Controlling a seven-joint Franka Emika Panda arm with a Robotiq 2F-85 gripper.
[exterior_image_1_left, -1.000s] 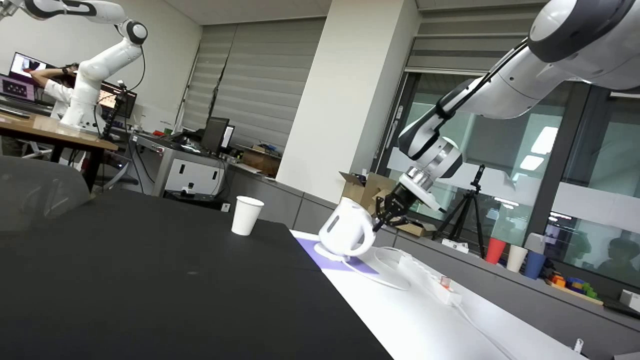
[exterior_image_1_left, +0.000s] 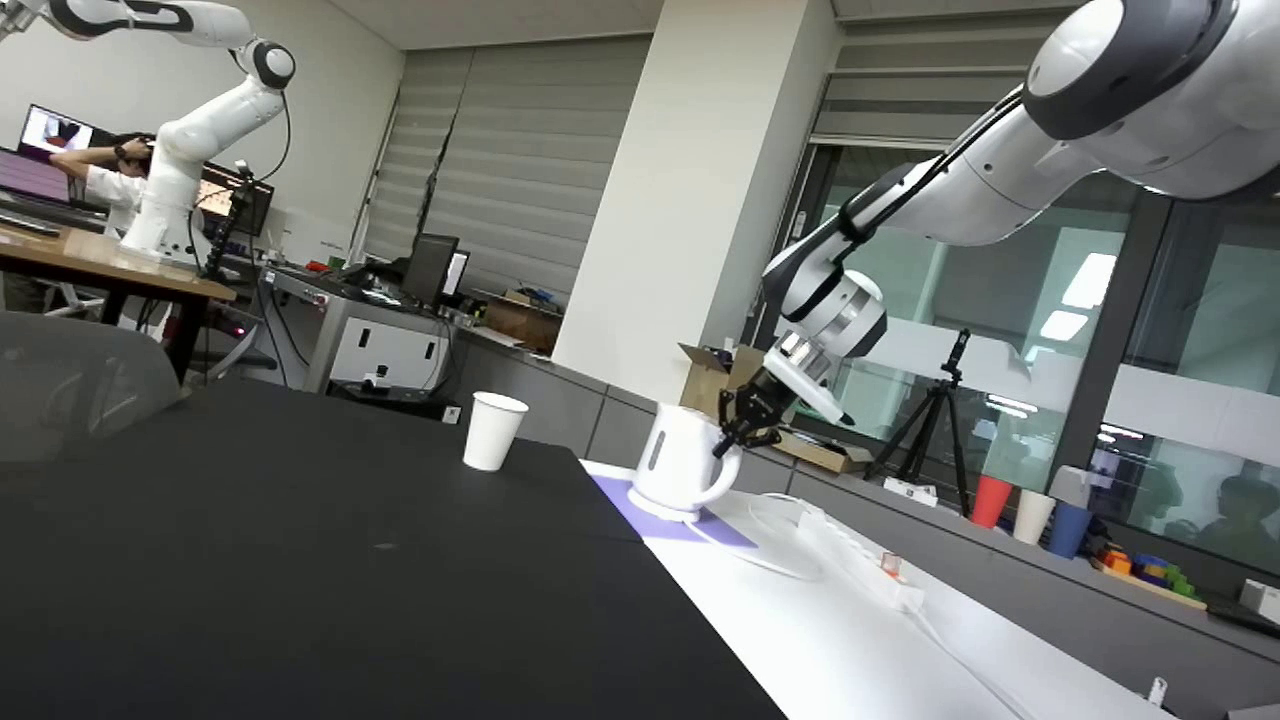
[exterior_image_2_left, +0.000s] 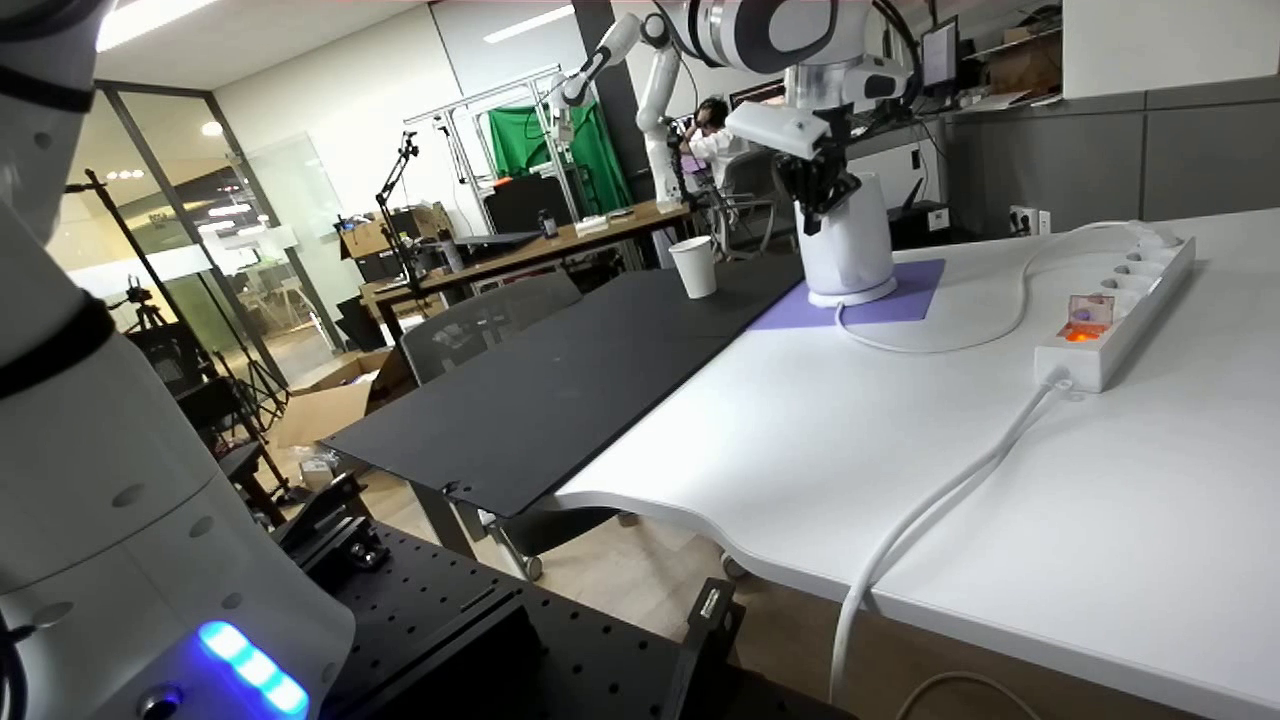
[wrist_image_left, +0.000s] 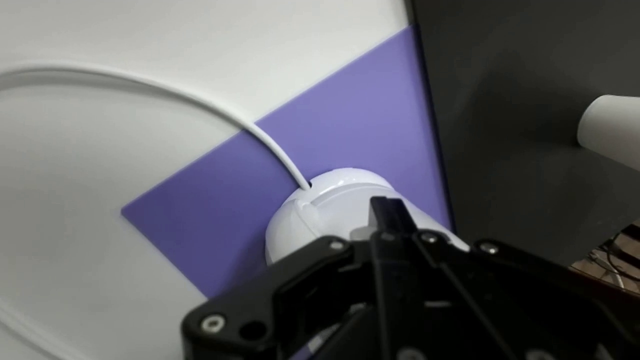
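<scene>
The white electric kettle (exterior_image_1_left: 675, 454) stands upright on its white base (exterior_image_1_left: 666, 506), on a purple mat (exterior_image_2_left: 909, 288) at the edge of the white table. At the handle side, my gripper (exterior_image_1_left: 728, 442) is right up against the kettle. The wrist view shows its dark fingers (wrist_image_left: 391, 216) together in front of the white kettle body (wrist_image_left: 345, 210); nothing shows between them. Whether they touch the handle (exterior_image_1_left: 725, 472) cannot be made out. A white cord (wrist_image_left: 270, 141) leaves the base.
A white paper cup (exterior_image_1_left: 492, 431) stands on the black table surface (exterior_image_1_left: 360, 552), beyond the kettle. A white power strip (exterior_image_2_left: 1116, 314) with a lit switch lies on the white table, cords trailing from it. Both surfaces have wide clear areas.
The kettle was tilted with its handle side lower; now it stands upright. My gripper has moved left in exterior view 1, toward the kettle body.
</scene>
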